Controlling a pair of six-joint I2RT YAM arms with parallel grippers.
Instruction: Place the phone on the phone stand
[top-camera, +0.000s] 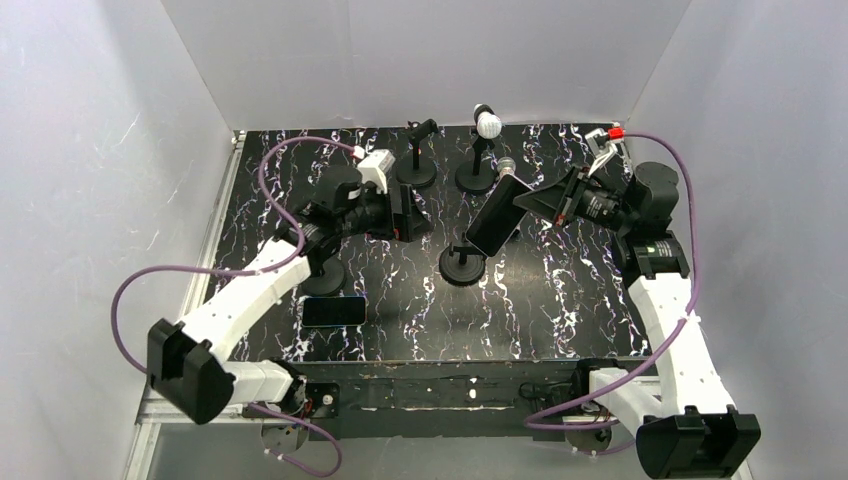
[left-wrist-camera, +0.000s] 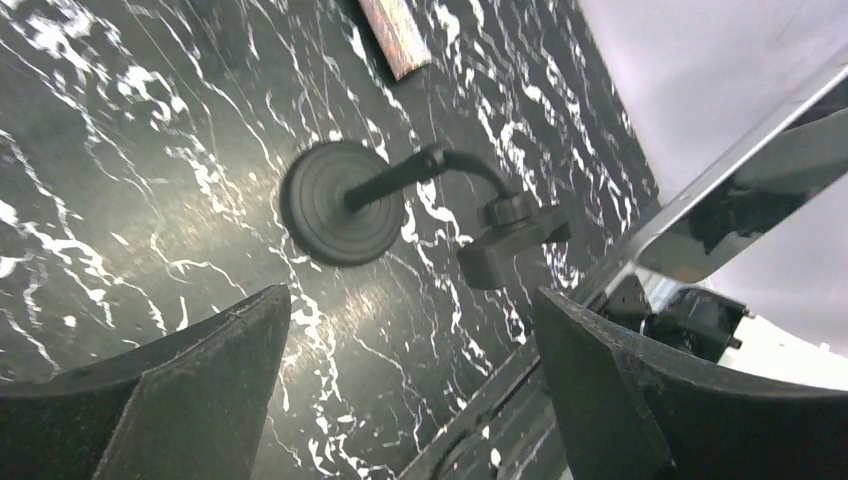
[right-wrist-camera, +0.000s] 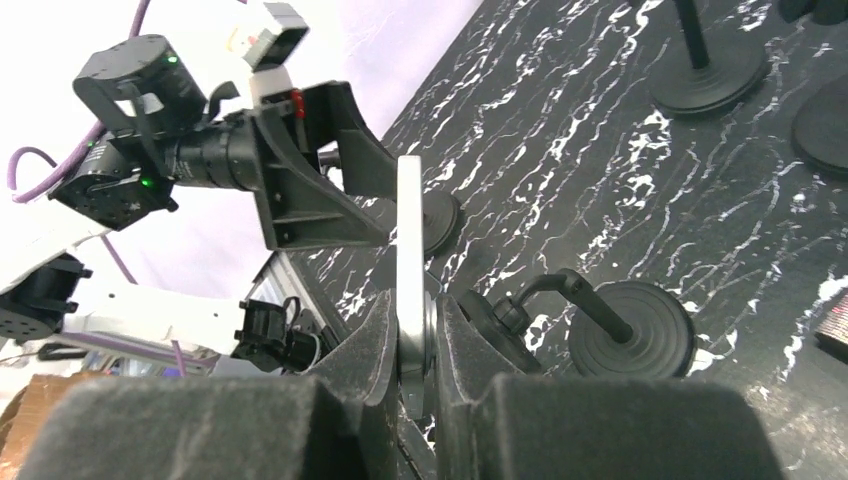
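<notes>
A dark phone (top-camera: 500, 215) with a silver edge is held in my right gripper (top-camera: 540, 200), which is shut on it, raised over the middle of the table. In the right wrist view its edge (right-wrist-camera: 410, 250) stands between the fingers. Below and left of it is a phone stand (top-camera: 460, 262), with an upright arm and small holder (left-wrist-camera: 510, 250). My left gripper (top-camera: 405, 225) hovers left of the phone with its fingers apart and nothing between them; in the left wrist view the stand lies beneath it.
Two black stands (top-camera: 415, 170) (top-camera: 475, 175) are at the back. A second phone (top-camera: 334, 311) lies at the front left, near another round base (top-camera: 325, 280). A cylinder (left-wrist-camera: 395, 35) lies behind the middle stand. The front centre is clear.
</notes>
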